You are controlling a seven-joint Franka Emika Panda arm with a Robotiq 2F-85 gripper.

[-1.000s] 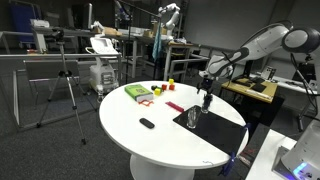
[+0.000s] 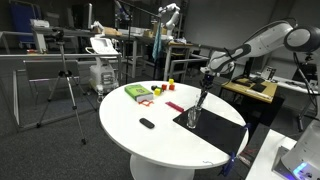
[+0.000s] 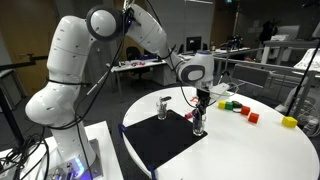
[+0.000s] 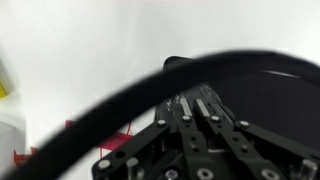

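My gripper (image 3: 202, 117) is over the far right part of the black mat, shut on a shiny, dark-and-silver container (image 3: 197, 127). From the first exterior side, the gripper (image 2: 204, 94) and its load are small and dark, and the load leans toward the second container. That other silvery container (image 2: 192, 118) stands on the mat (image 2: 222, 131); the second exterior view has the same container (image 3: 164, 105) farther back and left. A dark cable crosses the wrist view and covers much of the gripper, so the grip itself is partly hidden.
Around the mat, the white round table (image 2: 135, 128) has free room at the front left. A dark oblong item (image 2: 147, 123) lies there. Toward the back are a green book (image 2: 139, 93), a red item (image 2: 175, 107) and several coloured blocks. Equipment stands behind the table.
The gripper has shifted slightly left in the first exterior view, and its dark load has gone from nearly upright to leaning. The standing silvery container has stayed put.
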